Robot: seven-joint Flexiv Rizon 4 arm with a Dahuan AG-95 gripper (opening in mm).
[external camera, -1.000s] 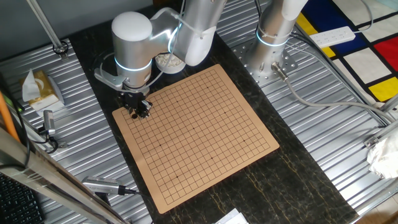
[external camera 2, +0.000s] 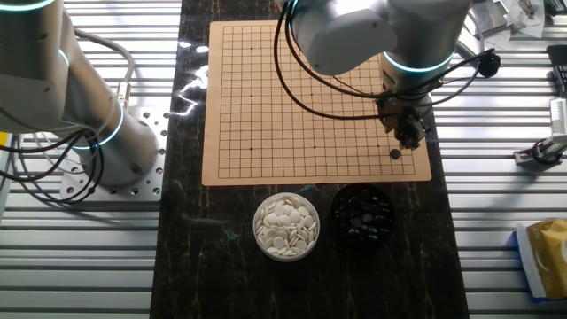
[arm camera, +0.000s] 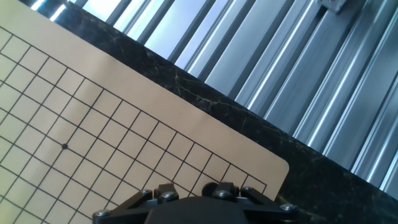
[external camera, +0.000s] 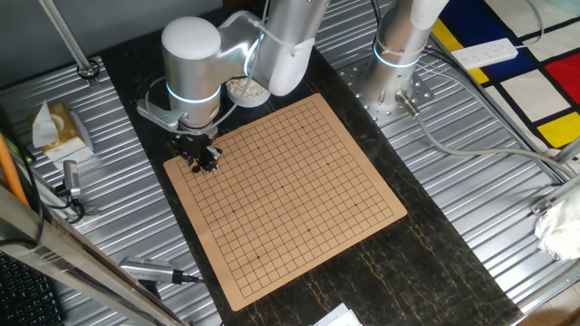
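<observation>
A single black stone (external camera 2: 395, 154) lies on the wooden grid board (external camera 2: 266, 115), near one corner. It also shows in exterior view 1 as a black stone (external camera: 196, 169) by the board's upper left corner. Close beside and above it hovers my gripper (external camera 2: 410, 135). In the wrist view the two fingers of my gripper stand apart, with no object held between them. Just past the right finger, the black stone (arm camera: 209, 188) is partly covered by it. The rest of the board's grid is bare where visible.
A bowl of white stones (external camera 2: 286, 227) and a dark bowl of black stones (external camera 2: 362, 216) stand beside the board on the black marbled tabletop (external camera 2: 230, 283). Off to the side are a tissue box (external camera: 62, 134) and a metal device on a stand (external camera: 149, 270).
</observation>
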